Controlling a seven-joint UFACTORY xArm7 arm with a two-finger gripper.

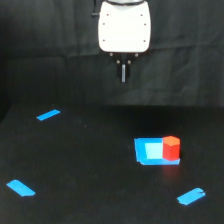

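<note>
High at the back of the scene hangs my gripper (124,72), below the white hand of the arm (124,28). Its fingers show as one narrow grey-dark piece against the black backdrop, too small to tell whether they are apart. No object shows at them. On the black table, well below and to the right, a red-orange cube (171,148) sits at the right side of a blue square (145,141) with a pale, whitish centre (153,150). The gripper is far from the cube and touches nothing.
Blue strips lie flat on the table: one at the left back (48,115), one at the left front (20,188) and one at the right front (191,196). Dark cloth hangs behind. The table's middle is bare.
</note>
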